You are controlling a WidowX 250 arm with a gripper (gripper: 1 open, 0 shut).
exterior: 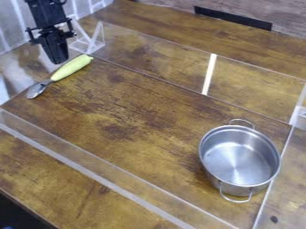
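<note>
My black gripper (54,52) hangs at the upper left of the camera view, above and left of a utensil with a pale yellow-green handle (72,69) and a short metal blade (38,89). The utensil lies diagonally on the wooden surface. The gripper's fingers are small and dark here, and nothing shows held between them; it looks shut. At the lower right stands an empty steel pot (239,156) with two wire handles.
A clear-walled enclosure surrounds the wooden work surface (131,116), with a white strip (209,76) on its far side. The middle of the surface is clear.
</note>
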